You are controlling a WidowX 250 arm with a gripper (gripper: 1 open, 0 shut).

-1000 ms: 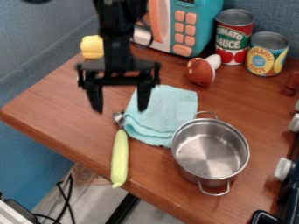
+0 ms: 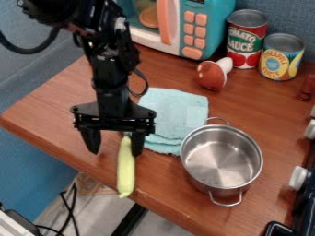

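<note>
The black gripper (image 2: 114,144) hangs low over the wooden table (image 2: 55,115), its two fingers apart and straddling the upper end of a long pale-yellow object (image 2: 125,173) that lies along the front edge. A folded light-blue cloth (image 2: 172,116) lies just right of and behind the gripper. A steel pot (image 2: 222,161) stands to the right of the long object.
At the back are a teal toy microwave (image 2: 185,28), two cans (image 2: 246,41) (image 2: 282,57) and small red-and-white objects (image 2: 212,76). A black appliance with white knobs (image 2: 300,203) borders the right. The left part of the table is clear.
The gripper has come down and slightly left toward the viewer, from above the cloth to around the upper end of the long yellow object.
</note>
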